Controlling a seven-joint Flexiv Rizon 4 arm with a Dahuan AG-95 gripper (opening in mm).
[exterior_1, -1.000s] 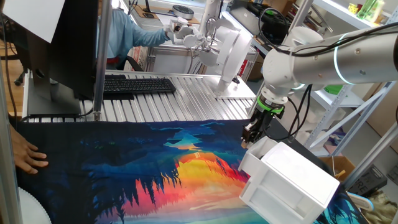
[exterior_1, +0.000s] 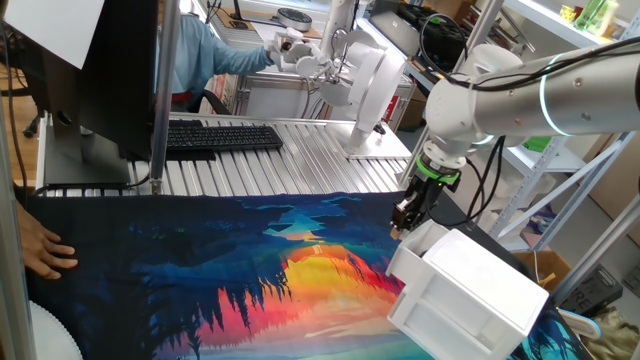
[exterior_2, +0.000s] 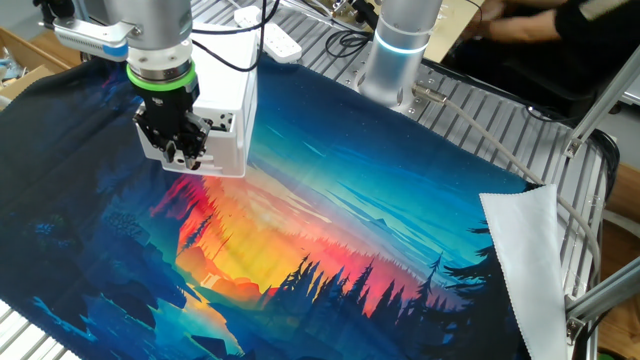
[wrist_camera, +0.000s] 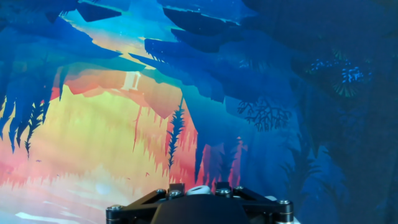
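Observation:
A white box-shaped unit (exterior_1: 480, 285) with recessed front sections stands on the printed cloth (exterior_1: 130, 270), at the right in exterior view 1. In exterior view 2 the same white unit (exterior_2: 228, 95) is at upper left, partly hidden behind the arm. My gripper (exterior_1: 397, 232) points down close by the unit's near upper corner; in exterior view 2 the gripper (exterior_2: 182, 160) overlaps its front face. The wrist view catches the gripper at the bottom edge, a small white rounded shape (wrist_camera: 199, 190) showing between its fingertips. Whether the fingers grip it is unclear.
A keyboard (exterior_1: 225, 135) and a monitor (exterior_1: 85, 90) stand beyond the cloth. Someone's hand (exterior_1: 45, 250) rests at its left edge. Another white robot arm (exterior_1: 365, 90) is at the back. The cloth's middle is bare. A power strip (exterior_2: 268, 35) lies behind the unit.
The white unit and my gripper have shifted very slightly towards the right and down in exterior view 1. Otherwise the scene looks the same.

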